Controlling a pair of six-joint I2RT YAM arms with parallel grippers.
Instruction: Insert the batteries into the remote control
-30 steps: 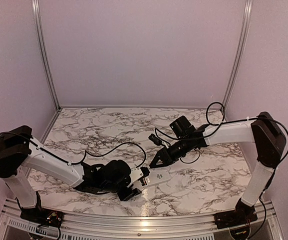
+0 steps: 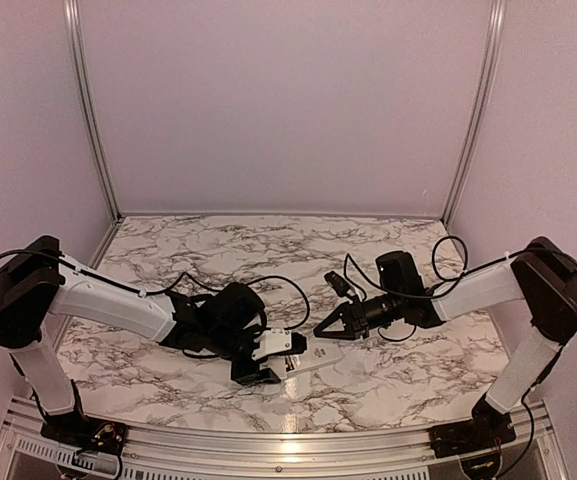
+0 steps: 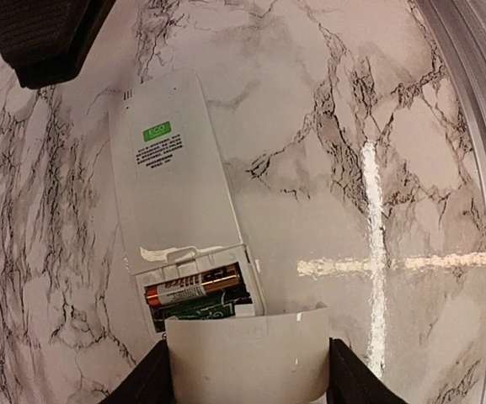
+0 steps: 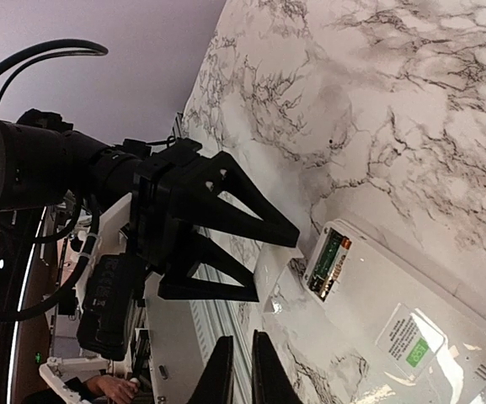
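The white remote point(image 3: 175, 177) lies back up on the marble table, its label with green ECO mark toward the far end; its compartment point(image 4: 327, 263) is uncovered, with a battery point(image 3: 192, 284) along one side and dark green board beside it. My left gripper is shut on the white battery cover, held at the compartment end, also seen in the right wrist view point(image 4: 272, 269). My right gripper point(image 2: 324, 330) hovers over the other end of the remote; its fingers show at the bottom of the right wrist view, close together, perhaps slightly apart.
The marble table point(image 2: 198, 250) is clear behind and around the arms. A metal rail point(image 2: 268, 440) runs along the front edge, with tape marks point(image 3: 374, 219) beside the remote. Cables loop over both arms.
The right arm has moved right and slightly down over the last second. The left gripper shifted slightly up, back and right, near the remote.
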